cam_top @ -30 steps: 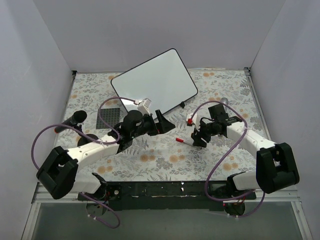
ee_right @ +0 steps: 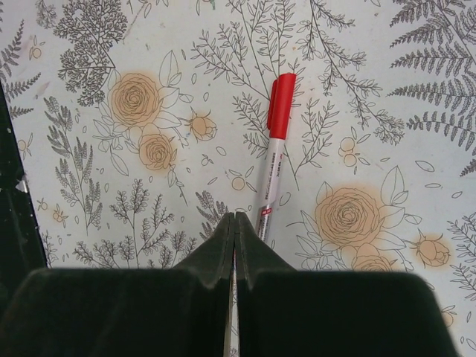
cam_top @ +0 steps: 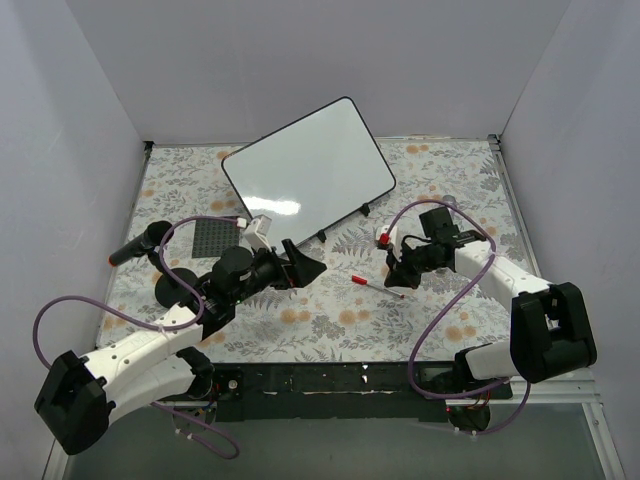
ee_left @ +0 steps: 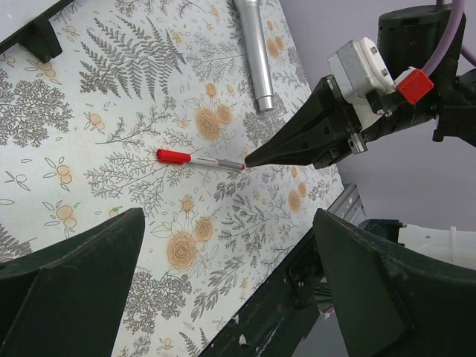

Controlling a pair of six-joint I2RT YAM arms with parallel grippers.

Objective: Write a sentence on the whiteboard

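A red-capped marker with a white barrel (cam_top: 378,287) lies on the patterned table, in front of the tilted whiteboard (cam_top: 310,165). My right gripper is shut, its fingertips pressed together with nothing between them. In the right wrist view the marker (ee_right: 274,163) lies outside the fingers, its plain end partly hidden behind them. The left wrist view shows the closed right tips (ee_left: 249,161) by the plain end of the marker (ee_left: 199,159). My left gripper (cam_top: 305,265) stands open and empty, left of the marker; its fingers (ee_left: 74,282) are wide apart.
A dark grey pad (cam_top: 215,238) lies left of the whiteboard, with a black cylindrical object (cam_top: 140,243) farther left. A silver tube (ee_left: 255,56) lies behind the right gripper. Table around the marker is clear.
My right gripper has gone from open to shut beside the marker, which remains on the table. Its fingers missed the marker as they closed and caught nothing. The left arm has drawn back to the left, its gripper still open.
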